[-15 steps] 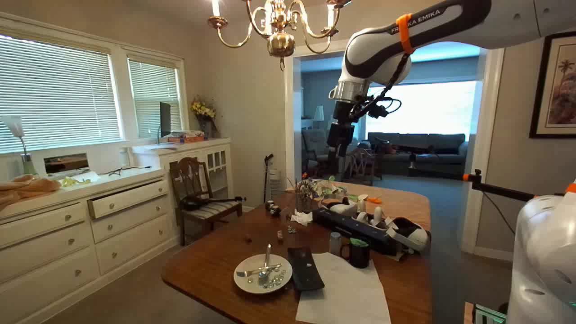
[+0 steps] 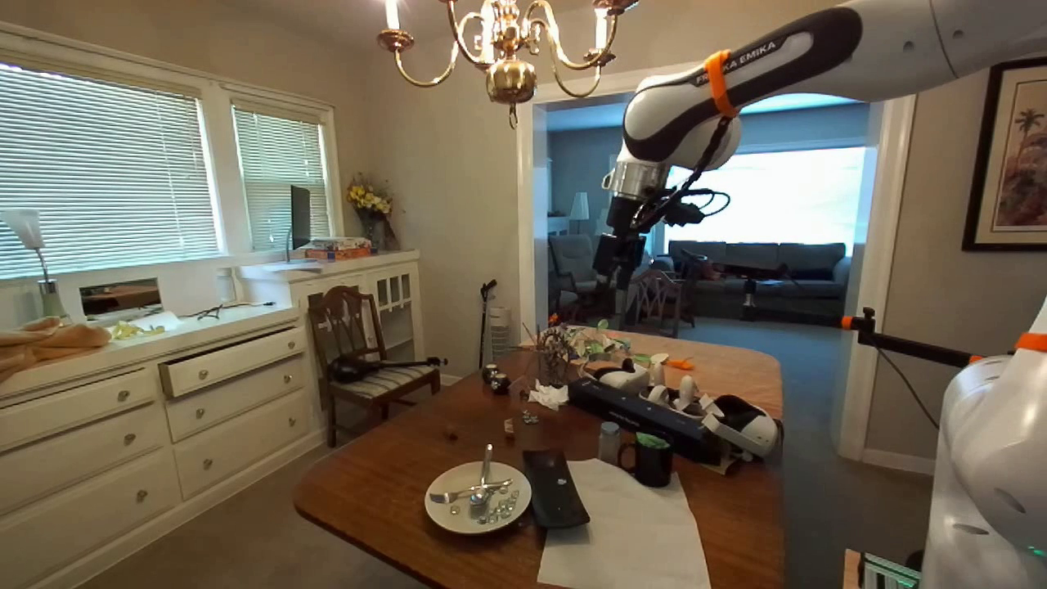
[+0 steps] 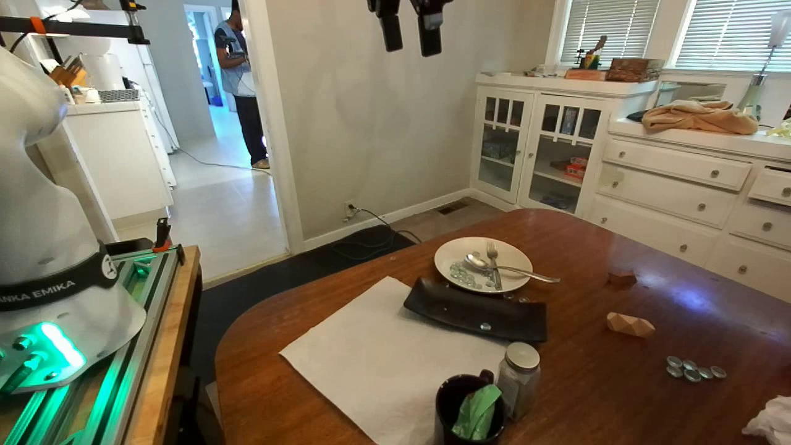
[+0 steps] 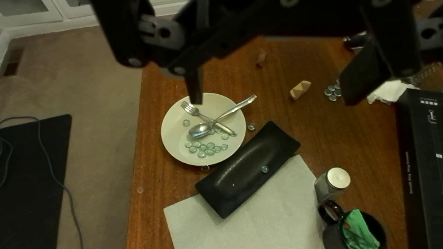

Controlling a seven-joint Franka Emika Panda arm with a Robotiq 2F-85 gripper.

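My gripper is open and empty, high above the table; in the second exterior view its two fingers (image 3: 429, 37) hang apart at the top edge. A cream plate (image 4: 172, 137) holds a fork (image 4: 190, 108), a spoon (image 4: 200, 130) and several clear glass beads. Beside it lies a long black tray (image 4: 232, 182), partly over a white sheet (image 4: 265, 220), with one bead (image 4: 264, 169) on it. A lidded glass jar (image 3: 519, 378) stands near a black mug (image 3: 450, 404) containing a green packet (image 3: 476, 412).
Two small wooden blocks, one being a faceted piece (image 3: 630, 325), and a cluster of beads (image 3: 691, 369) lie on the table. A long dark box (image 2: 643, 420), a white headset (image 2: 751, 430) and clutter occupy its far side. A chandelier (image 2: 512, 80) hangs near the arm.
My forearm has dropped slightly and shifted a little left in the first exterior view. The fingertips have swung slightly right. The tabletop objects look unmoved.
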